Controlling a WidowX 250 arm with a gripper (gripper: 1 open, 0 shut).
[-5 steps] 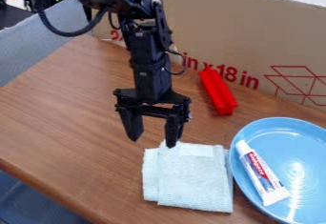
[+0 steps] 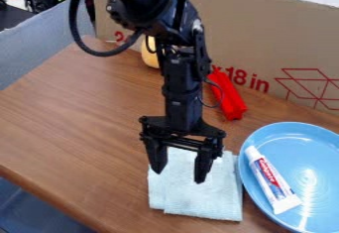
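Observation:
My gripper (image 2: 179, 166) hangs low over a folded light-blue cloth (image 2: 192, 199) at the front middle of the wooden table, its two black fingers apart and pointing down at or just above the cloth's upper part. I cannot tell whether they touch it. To the right lies a blue plate (image 2: 303, 152) with a white toothpaste tube (image 2: 272, 185) on it.
A red object (image 2: 228, 99) lies behind the arm, before a cardboard wall (image 2: 286, 57). A yellow object (image 2: 150, 57) is mostly hidden by the arm. The left of the table (image 2: 66, 128) is clear.
Over the last second my gripper has moved toward the front of the table, from beside the cloth's far edge down over the cloth. The cloth, plate and tube have not moved.

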